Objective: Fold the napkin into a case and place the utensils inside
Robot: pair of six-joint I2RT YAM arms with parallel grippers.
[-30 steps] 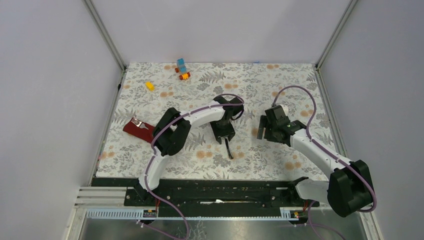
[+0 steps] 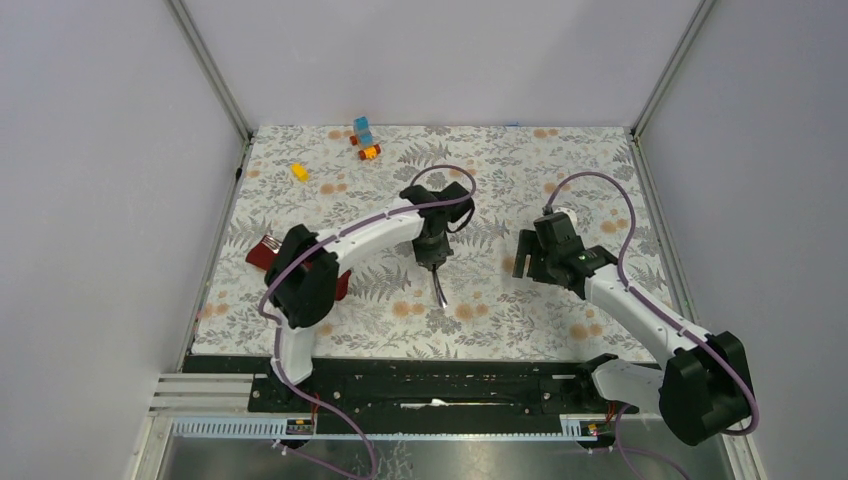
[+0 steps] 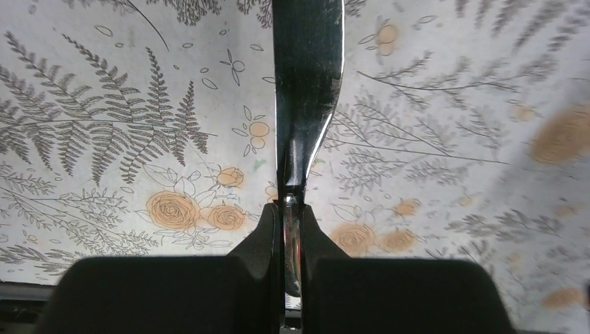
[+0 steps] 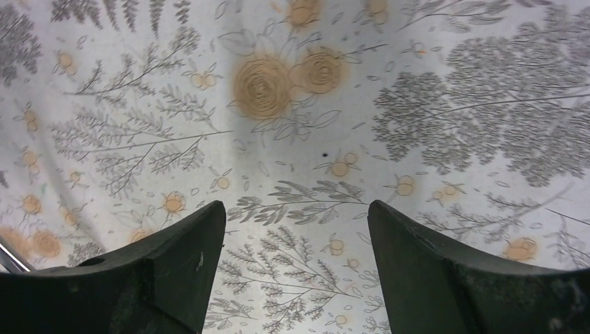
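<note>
A shiny metal knife (image 3: 306, 83) points away from my left gripper, whose fingers are shut on it near its narrow part. In the top view the knife (image 2: 439, 288) slants downward below the left gripper (image 2: 432, 265), near the table's middle. The dark red napkin (image 2: 262, 252) lies at the left, largely covered by the left arm. A bit of fork (image 2: 272, 241) shows at its upper end. My right gripper stands open over bare cloth, with nothing between its fingers; from above, the right gripper (image 2: 520, 254) is at the right of centre.
Toy blocks in blue and orange (image 2: 364, 138) stand at the back edge, with a yellow block (image 2: 299, 172) to their left. Patterned tablecloth (image 2: 560, 320) is clear around and in front of the right gripper.
My left gripper has shut on the knife and carried it leftward and slightly up in the top view. The left arm now hides more of the napkin. The right arm has barely shifted.
</note>
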